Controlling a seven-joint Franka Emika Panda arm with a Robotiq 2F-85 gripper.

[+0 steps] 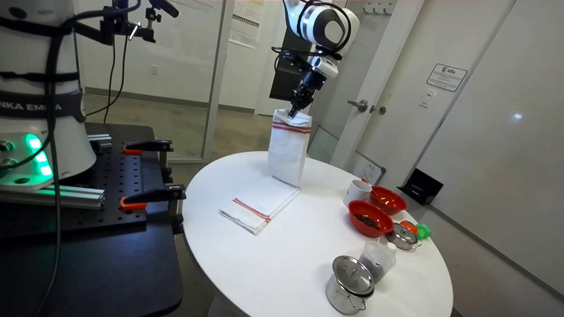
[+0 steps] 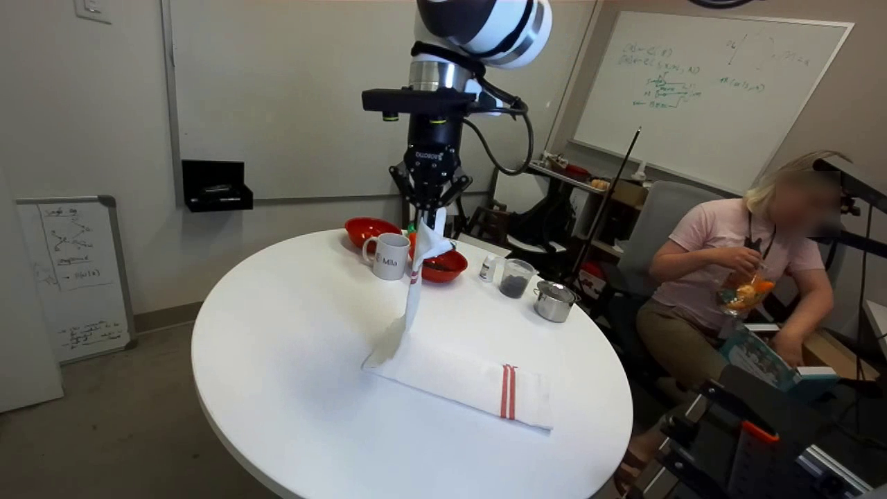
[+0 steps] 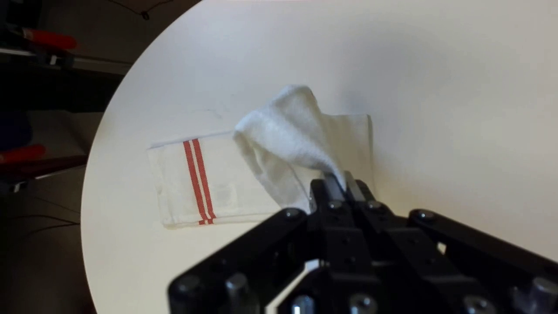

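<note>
A white towel with red stripes (image 1: pixel 288 153) is partly lifted off the round table. My gripper (image 1: pixel 294 114) is shut on its upper edge, holding that part upright above the tabletop. The other part of the towel (image 2: pixel 474 382) lies flat and folded, its two red stripes toward the near right in exterior view 2. In the wrist view, a fold of the towel (image 3: pixel 293 131) runs up into my gripper, pinched thin between the fingertips.
Along one side of the table (image 1: pixel 227 185) stand a white mug (image 1: pixel 357 192), two red bowls, a clear cup (image 1: pixel 378 259) and a lidded steel pot (image 1: pixel 349 285). Tabletop around the towel is clear. A person (image 2: pixel 732 274) sits beyond the table.
</note>
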